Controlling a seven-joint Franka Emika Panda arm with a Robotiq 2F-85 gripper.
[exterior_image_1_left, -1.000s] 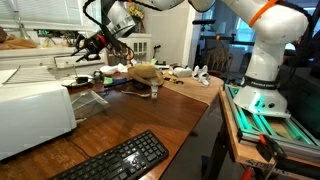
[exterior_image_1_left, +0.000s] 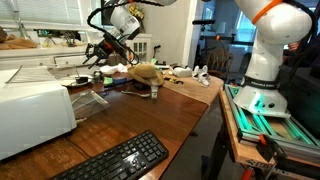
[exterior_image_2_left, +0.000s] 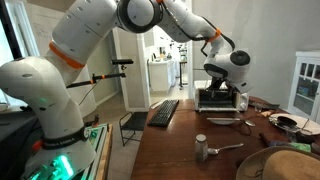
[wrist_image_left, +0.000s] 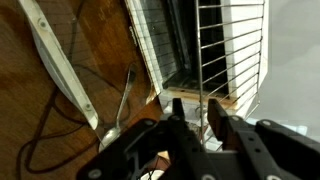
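Observation:
A white toaster oven (exterior_image_1_left: 38, 115) stands at the left in exterior view 1, its glass door (exterior_image_1_left: 91, 104) lowered. In exterior view 2 my gripper (exterior_image_2_left: 243, 92) is close to the oven's upper right side. The wrist view shows a wire rack (wrist_image_left: 228, 42), with a long bar running down to my gripper. The fingers are closed around the end of that bar as far as shows; the dark fingers hide the exact contact. Left of the rack lies the pale edge of the door (wrist_image_left: 60, 65).
A black keyboard (exterior_image_1_left: 117, 158) lies in front of the oven. A shaker (exterior_image_2_left: 201, 147), a spoon (exterior_image_2_left: 226, 149) and a brown hat (exterior_image_2_left: 280, 163) occupy the table farther along. The middle of the wooden table (exterior_image_2_left: 160, 145) is mostly clear.
In exterior view 1 my arm and gripper have shifted to the right over the last second. The oven, its door and the keyboard have stayed put.

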